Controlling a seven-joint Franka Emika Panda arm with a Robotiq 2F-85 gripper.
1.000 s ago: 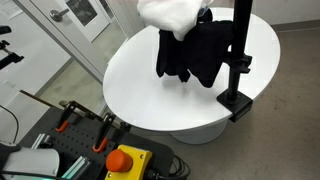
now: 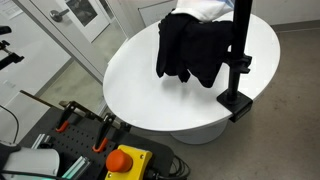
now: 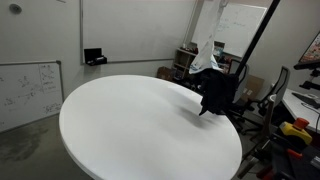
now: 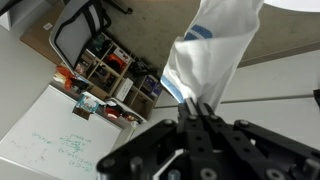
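Note:
A white cloth (image 4: 215,50) with a small dark blue patch narrows down to the fingertips of my gripper in the wrist view. The fingers are shut on it. In exterior view 1 the white cloth (image 2: 205,8) shows at the top edge, above a bunched black cloth (image 2: 192,48) on the white round table (image 2: 135,85). From the other side, the white cloth (image 3: 206,50) appears just above the black cloth (image 3: 217,88) near the table's edge. I cannot tell whether the two touch. Neither exterior view shows my gripper clearly.
A black post (image 2: 238,60) with a clamp stands at the table's right side. A yellow box with a red button (image 2: 120,160) lies in front. Much of the table surface (image 3: 140,115) is bare. Whiteboards and shelves (image 4: 110,75) line the room.
The white cloth has moved up and to the right in exterior view 1, partly out of the frame. More of the black cloth now shows; it stays on the table.

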